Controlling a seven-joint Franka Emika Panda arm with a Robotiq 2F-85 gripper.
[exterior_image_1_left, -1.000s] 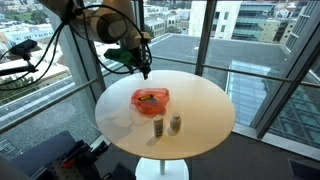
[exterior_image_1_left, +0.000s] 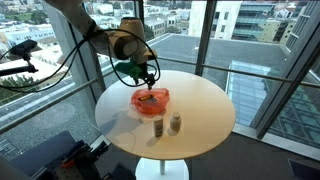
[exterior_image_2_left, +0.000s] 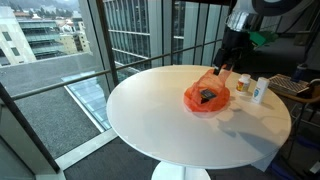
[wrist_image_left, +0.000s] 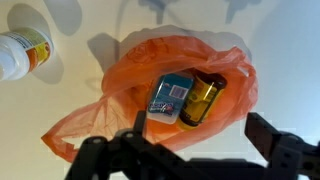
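An orange-red plastic bag (wrist_image_left: 124, 82) lies spread open on the white round table, also seen as a red bag (exterior_image_1_left: 161, 105) in exterior view 1. Inside it, side by side, rest a small grey-blue pack (wrist_image_left: 170, 97) and a black and gold cylinder (wrist_image_left: 203, 98). My gripper is open above the bag, its dark fingers wide apart on either side of the bag's near part. Nothing shows between them. From the side, the gripper (exterior_image_1_left: 148, 83) hangs a short way over the bag's contents.
A white bottle with an orange label (wrist_image_left: 32, 45) stands beside the bag, and a second bottle (exterior_image_2_left: 260, 90) is close to it. Much of the round table (exterior_image_2_left: 150, 105) is bare. Tall windows stand behind it.
Over the last second the arm has come down, bringing the gripper closer to the bag. The bag and both bottles have stayed in place.
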